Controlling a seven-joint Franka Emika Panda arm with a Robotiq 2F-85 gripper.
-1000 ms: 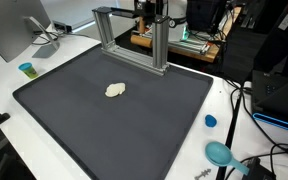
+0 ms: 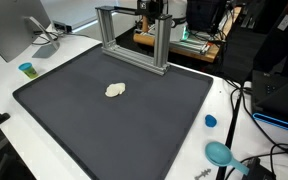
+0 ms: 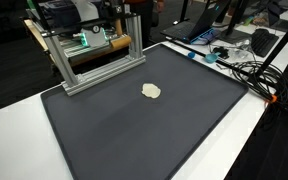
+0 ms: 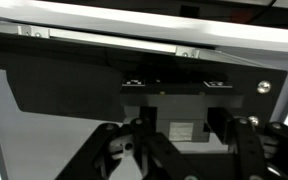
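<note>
In the wrist view my gripper has its dark fingers apart, over a metal frame. Between and beyond them is a dark block with a grey top band (image 4: 176,101) and a small pale rectangle on it; whether the fingers touch it cannot be told. The silver frame (image 3: 99,75) stands at the back left of the grey board in exterior view 2, with dark parts and teal-lit pieces at its top. A pale, roughly round piece (image 2: 115,90) lies flat on the board, far from the gripper.
The grey board (image 2: 104,130) is otherwise clear. A green-and-blue cup (image 2: 27,70) stands at its left. A teal ladle-like thing (image 2: 222,156) and a blue round piece (image 2: 210,121) lie at the right, near cables.
At the top of the frame, the dark parts and the orange piece look slightly shifted. The pale piece and the board are unmoved.
</note>
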